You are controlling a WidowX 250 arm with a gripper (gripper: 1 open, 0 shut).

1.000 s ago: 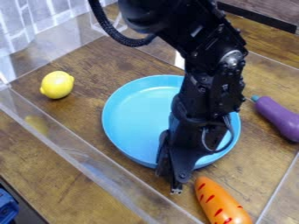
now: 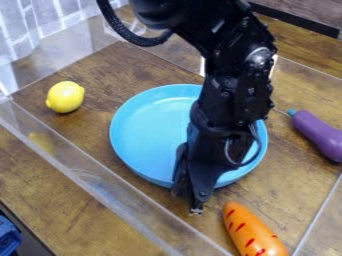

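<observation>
My black gripper (image 2: 194,196) reaches down from the top of the view over the front part of a blue round plate (image 2: 144,127), its tips low at the plate's near edge, just up and left of an orange carrot (image 2: 251,232). The fingers look shut, with nothing visible between them, though they are dark and hard to make out. A purple eggplant (image 2: 317,134) lies right of the plate, and a yellow lemon (image 2: 64,96) lies to its left.
Clear tray walls run along the left and front of the wooden surface (image 2: 74,150). A blue object (image 2: 7,238) sits at the lower left corner, outside the wall. The left part of the surface is mostly clear.
The gripper and arm have shifted slightly to the left. The plate appears nudged a little to the left with them; the other objects stay in place.
</observation>
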